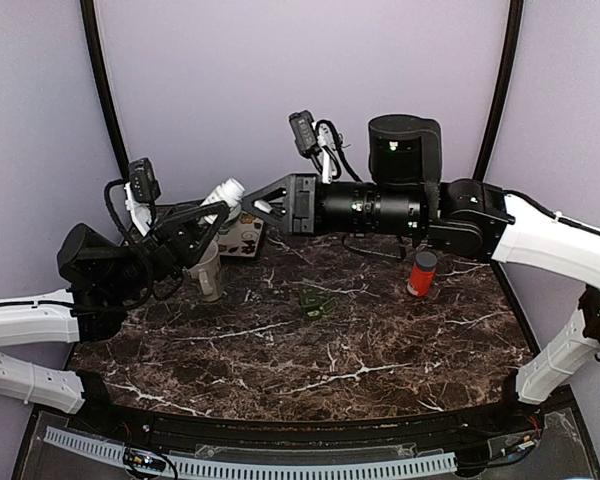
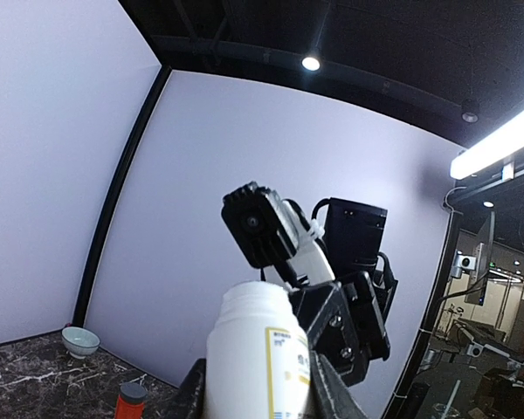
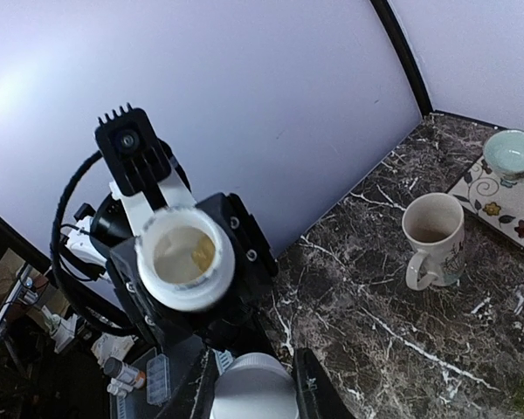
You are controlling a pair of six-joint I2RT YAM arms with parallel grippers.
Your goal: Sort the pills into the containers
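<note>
My left gripper (image 1: 220, 214) is shut on a white pill bottle (image 2: 249, 362), held tilted above the table. The bottle's neck is uncapped, and in the right wrist view something yellowish shows inside its open mouth (image 3: 188, 257). A round white cap (image 3: 255, 393) is clasped by my right gripper (image 1: 252, 203), which is shut on it. A small gap separates the cap from the bottle in the top view. An orange-red bottle with a dark lid (image 1: 422, 273) stands upright on the right side of the table.
In the right wrist view a mug (image 3: 434, 227) stands near a flowered plate (image 3: 480, 205) with a pale bowl (image 3: 511, 154) on it. Another pale bowl (image 2: 80, 340) is in the left wrist view. A small green item (image 1: 315, 303) lies mid-table; the front is clear.
</note>
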